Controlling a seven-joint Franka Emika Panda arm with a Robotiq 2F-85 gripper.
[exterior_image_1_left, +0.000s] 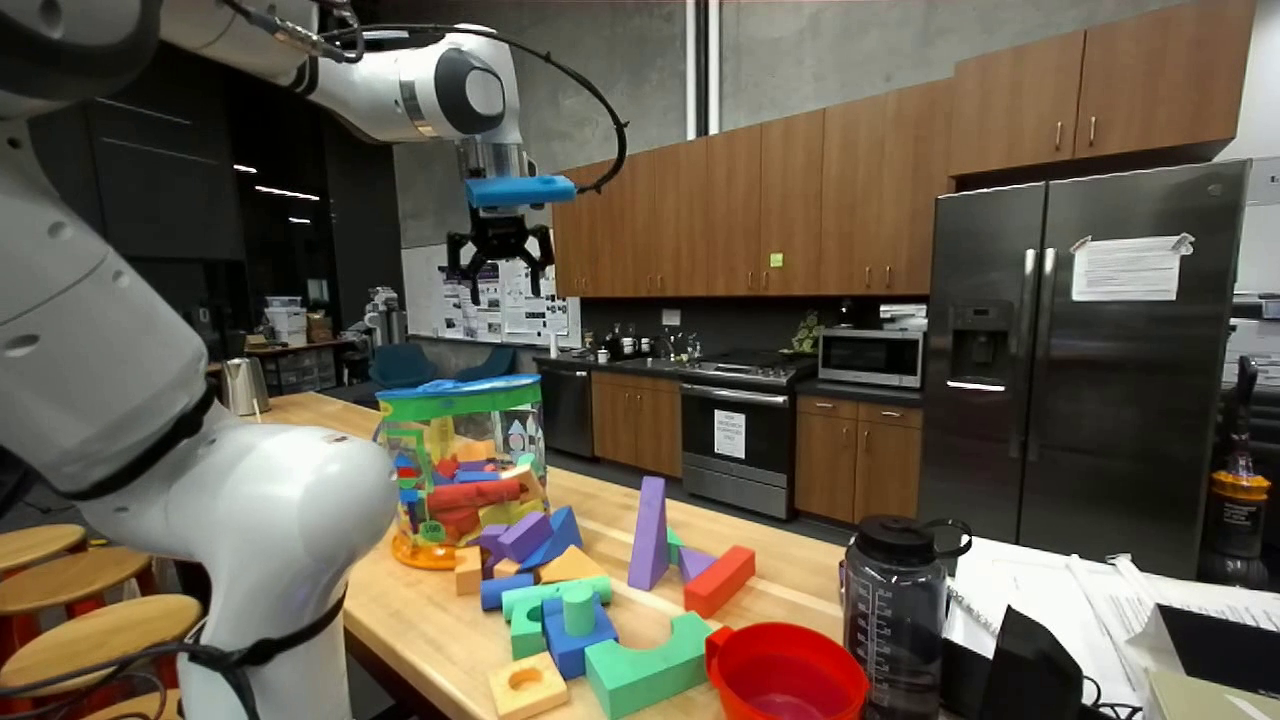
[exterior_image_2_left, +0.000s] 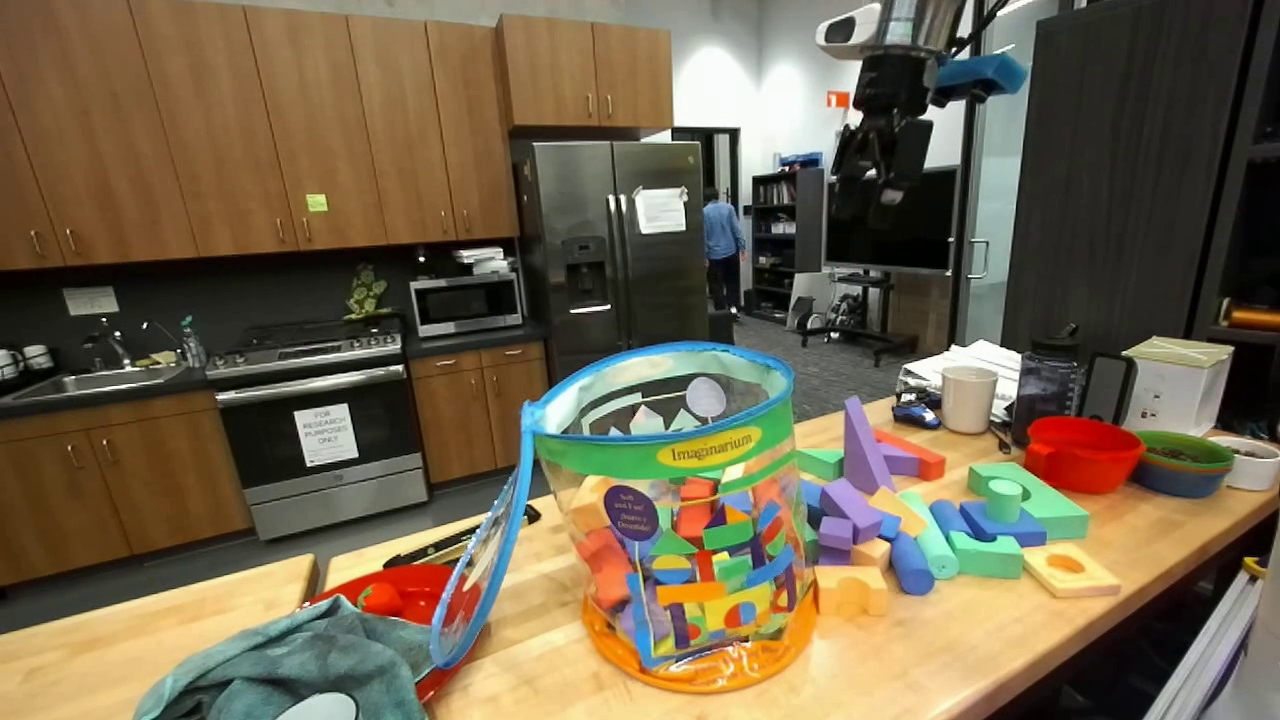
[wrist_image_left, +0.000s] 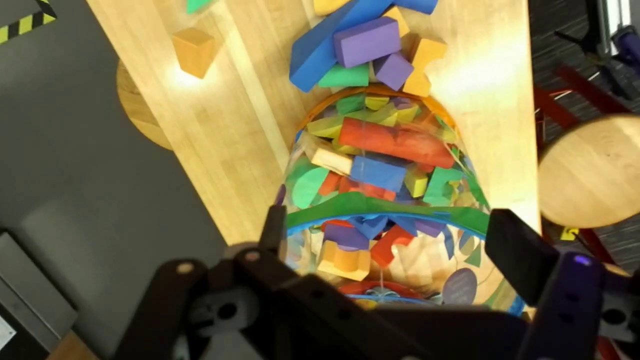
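High above the counter my gripper hangs open, pointing down, and nothing shows between its fingers. Below it stands a clear round bag with a green band, blue rim and orange base, its lid folded back to one side. Coloured blocks fill the lower part of the bag. In the wrist view the bag's blue rim lies between and below my two fingertips, well beneath them. More blocks lie loose beside the bag, among them a standing purple wedge, a green arch block and a blue triangle.
A red cup and a dark water bottle stand at one end of the counter. Beyond the bag's lid are a red bowl and a grey-green cloth. One orange block sits apart near the counter edge.
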